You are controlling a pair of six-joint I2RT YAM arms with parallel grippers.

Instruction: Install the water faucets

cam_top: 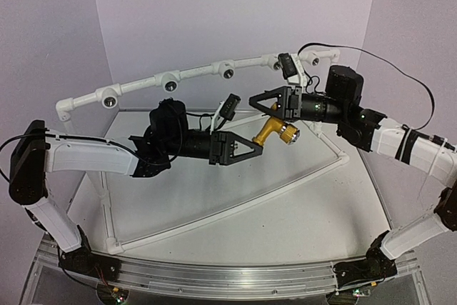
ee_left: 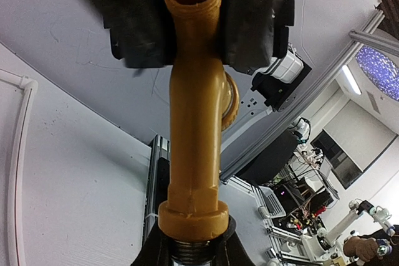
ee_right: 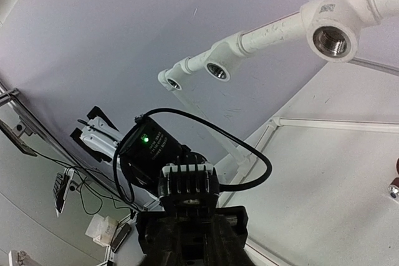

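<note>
A yellow-brown faucet [cam_top: 265,131] with a metal-tipped outlet hangs in the air between my two grippers. In the left wrist view the faucet [ee_left: 196,126] is sharp, and its dark threaded end sits between the left fingertips at the bottom edge. My left gripper [cam_top: 258,150] is shut on that end. Around the opposite, open-mouthed end are the blurred fingers [ee_left: 134,23] of my right gripper [cam_top: 257,103], one on each side. Whether they still grip it cannot be told. The right wrist view shows that gripper's fingers blurred at the bottom, with the faucet hidden there.
Behind the arms runs a white pipe [cam_top: 196,73] with several threaded sockets, such as a near socket [ee_right: 331,42]. A white pipe frame [cam_top: 214,216] lies on the panel below. A cable [cam_top: 400,69] loops over the right arm. The front of the panel is clear.
</note>
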